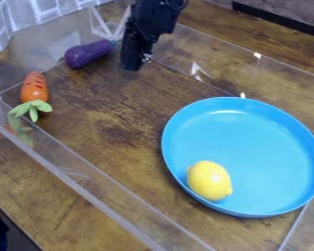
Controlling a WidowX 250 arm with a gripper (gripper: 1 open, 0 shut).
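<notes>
My dark gripper (136, 57) is at the top centre of the camera view, over the table just right of a purple eggplant toy (89, 54). Its fingertips look close together, with nothing visible between them. A carrot toy (34, 90) with pale green leaves lies at the left. At the right a blue plate (241, 139) holds a yellow lemon-like toy (208, 179) near its lower left.
The wooden table (121, 137) is bare in the middle and at the back right. Clear panels or edges run along the left and front.
</notes>
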